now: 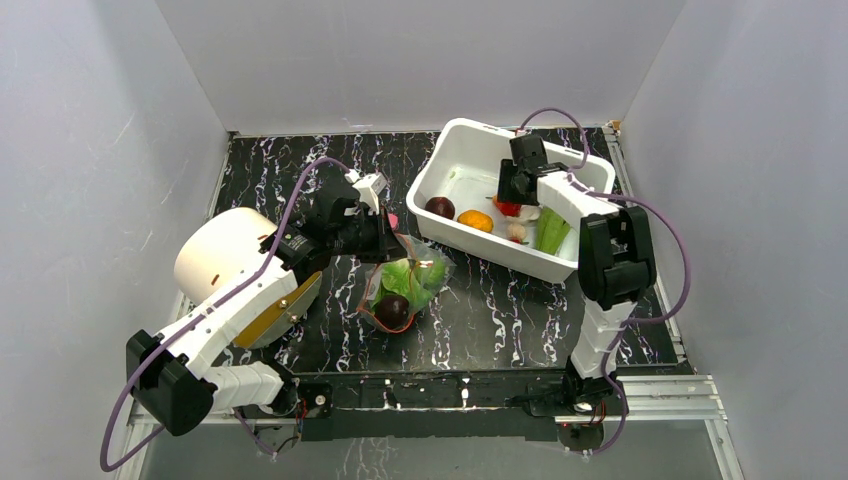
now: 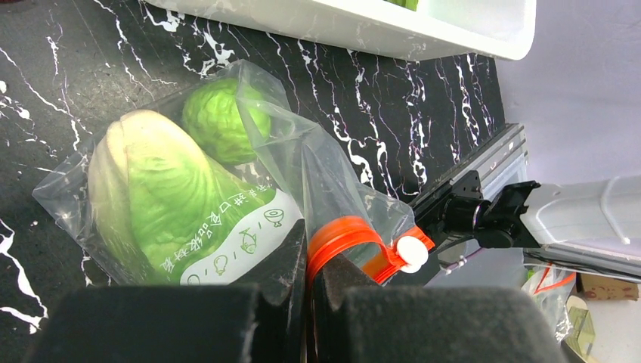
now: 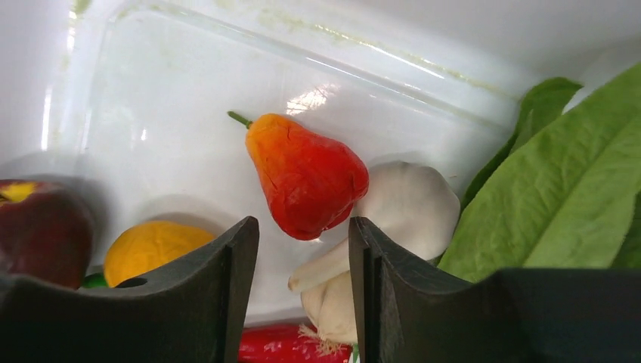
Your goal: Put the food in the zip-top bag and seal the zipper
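Note:
The clear zip top bag [image 1: 413,287] lies on the black table, with leafy greens [image 1: 398,275] and a dark round fruit [image 1: 391,311] inside. My left gripper is shut on its orange-edged rim; the white-knobbed zipper slider [image 2: 412,251] sits just right of the fingers. In the white bin [image 1: 452,150], my right gripper is over a red-orange, pear-shaped fruit [image 3: 310,178]. Its fingers stand partly apart, with the fruit's lower end at the tips. A gap shows beside the left fingertip; whether the fruit is gripped cannot be told.
Inside the bin are garlic [image 3: 412,208], a dark red fruit [image 3: 45,234], a yellow fruit [image 3: 159,248], a red chili [image 3: 283,344] and large green leaves [image 3: 559,189]. The bin's near wall [image 1: 500,250] stands between its contents and the bag. Bare table lies right of the bag.

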